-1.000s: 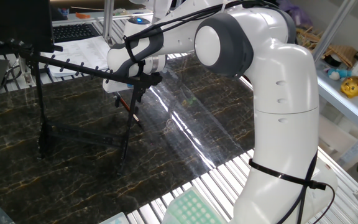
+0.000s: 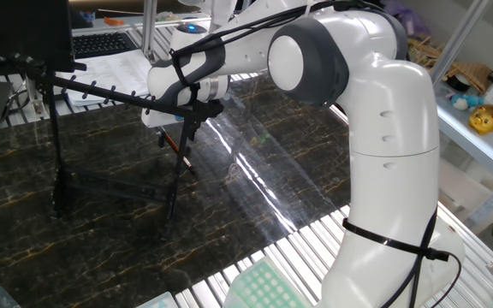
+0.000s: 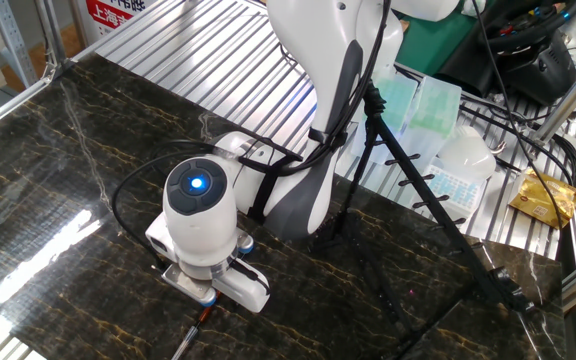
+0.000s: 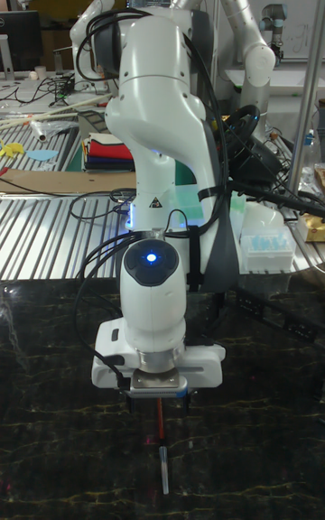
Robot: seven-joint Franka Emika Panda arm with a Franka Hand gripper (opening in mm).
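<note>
My gripper (image 4: 158,394) points down over the dark marbled tabletop (image 4: 58,452), seen from the front in the third exterior view. A slim stick (image 4: 162,452), reddish-brown above and silvery at its lower end, shows just below the hand. Its upper end is hidden behind the hand, and I cannot tell whether the fingers touch it. In the second exterior view the stick (image 3: 195,328) extends from beneath the white hand (image 3: 248,290) toward the bottom edge. Seen from behind in the first exterior view, the stick (image 2: 183,157) slants beside a black frame leg. The fingertips are too hidden to judge the fingers.
A black metal frame (image 3: 428,195) stands on the table close beside the arm. Translucent boxes (image 3: 433,115), a pale tube rack (image 3: 453,190) and a gold packet (image 3: 543,198) lie on the slatted surface. The marbled top is largely bare around the hand.
</note>
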